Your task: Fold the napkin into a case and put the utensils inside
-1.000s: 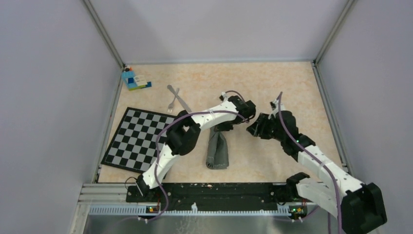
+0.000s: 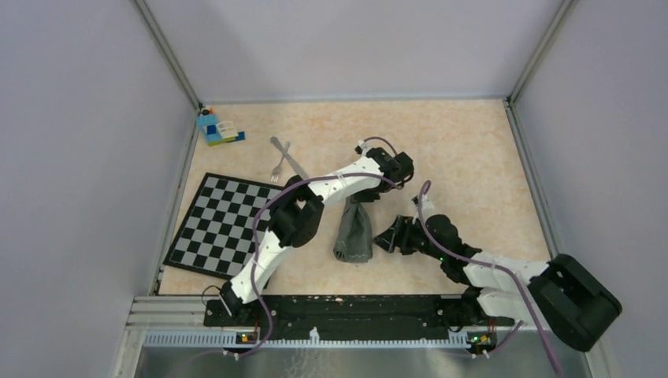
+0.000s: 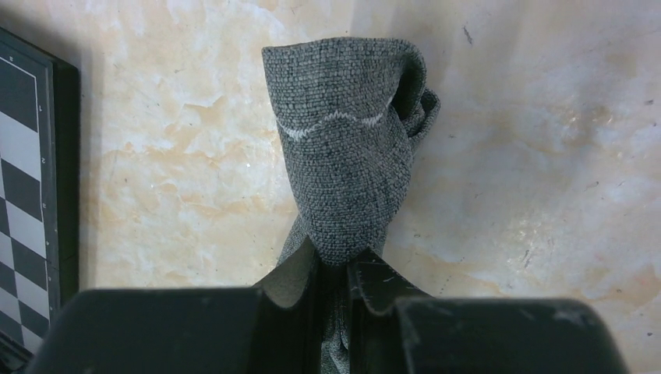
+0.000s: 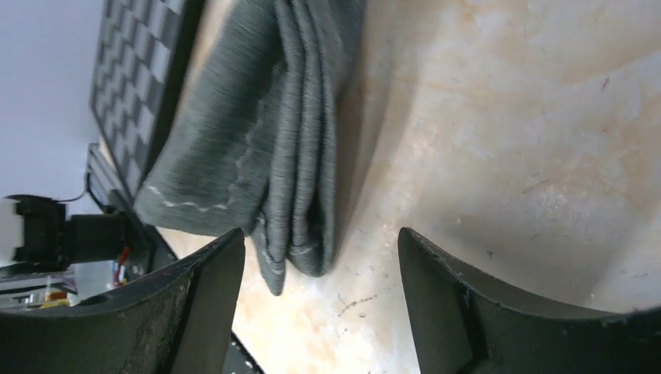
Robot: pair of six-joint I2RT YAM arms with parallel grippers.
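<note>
The dark grey napkin (image 2: 354, 235) is gathered into a narrow strip at the middle of the table. My left gripper is shut on its pinched section, and a folded end with a white stitch line fans out beyond the fingers. Close beside the strip's near end, on the right, my right gripper (image 2: 384, 242) is open. In the right wrist view, creased layers of the napkin (image 4: 300, 156) stand ahead of its parted fingertips, with none visibly clamped. A fork (image 2: 277, 168) and a knife (image 2: 289, 157) lie crossed at the back left, clear of the cloth.
A black-framed checkered board (image 2: 224, 224) covers the left side, partly beneath the left arm. At the back left corner sits a small blue toy block model (image 2: 218, 130). Tabletop at the back right (image 2: 465, 146) is bare.
My right gripper has come forward and leftward to the napkin's near end. That end has shifted slightly away from the front edge, and my left gripper has moved slightly while keeping its hold.
</note>
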